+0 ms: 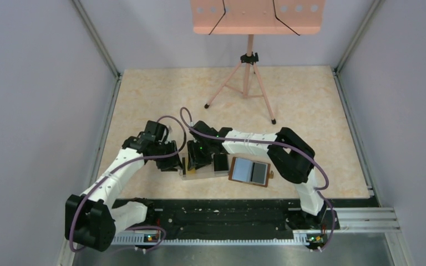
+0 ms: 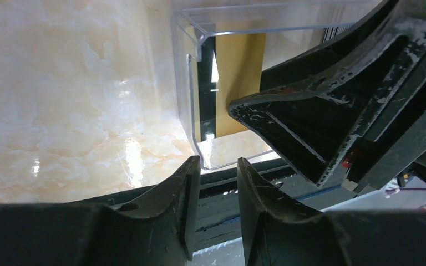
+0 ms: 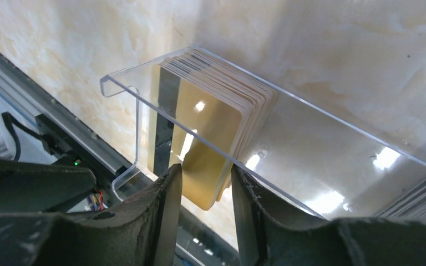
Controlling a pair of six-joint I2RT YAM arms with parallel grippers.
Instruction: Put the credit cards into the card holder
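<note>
The gold credit cards stand as a stack at one end of a clear box, leaning slightly. My right gripper is part open at the stack, with the front gold card's edge between its fingers; whether they press on it cannot be told. Off the box's left end, my left gripper is part open and empty. Black cards fill the box's other end. The brown-edged card holder, with a pale blue and a dark grey panel, lies right of the box.
The clear box has thin raised walls close to both grippers. Both grippers are close together there. A pink stand rises at the back, and the table is clear at the back left.
</note>
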